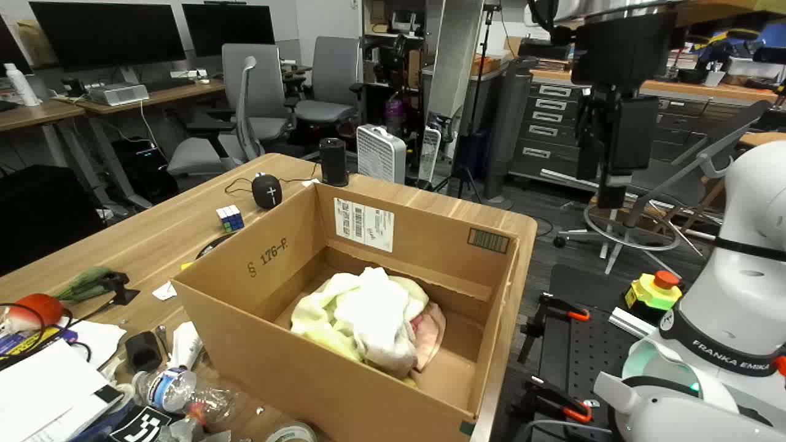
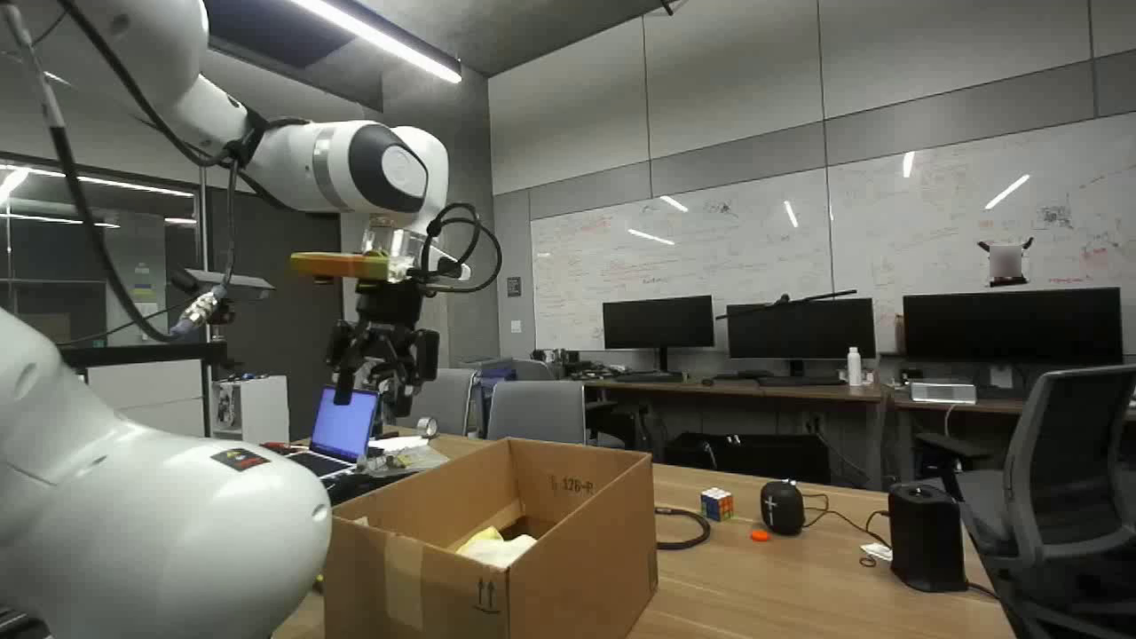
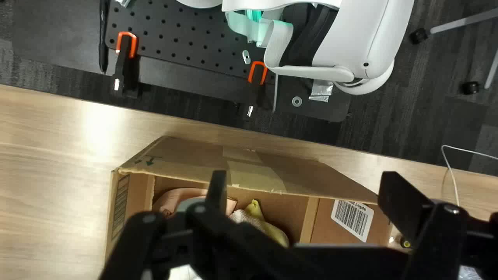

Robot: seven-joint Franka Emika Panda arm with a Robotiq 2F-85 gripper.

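Note:
A cardboard box (image 1: 295, 353) with its top open stands on the wooden table. Inside it lies a crumpled heap of cloths, with a white cloth (image 1: 376, 309) on top, a pale yellow cloth (image 1: 321, 308) to its left and a pink cloth (image 1: 429, 331) at its right. The second exterior view shows only the top of the white and pale yellow cloths over the box wall. High above the box hangs my gripper (image 2: 370, 396), pointing down. It is open, with its two fingers wide apart in the wrist view and nothing between them. The gripper's body covers part of the box there.
A bottle (image 1: 177, 390), papers (image 1: 55, 387) and other clutter crowd the table beside the box. A Rubik's cube (image 2: 716, 504), a round speaker (image 2: 783, 508) and a black cylinder speaker (image 2: 928, 538) stand on another side. Orange-tipped clamps (image 3: 125, 60) grip the robot's mount.

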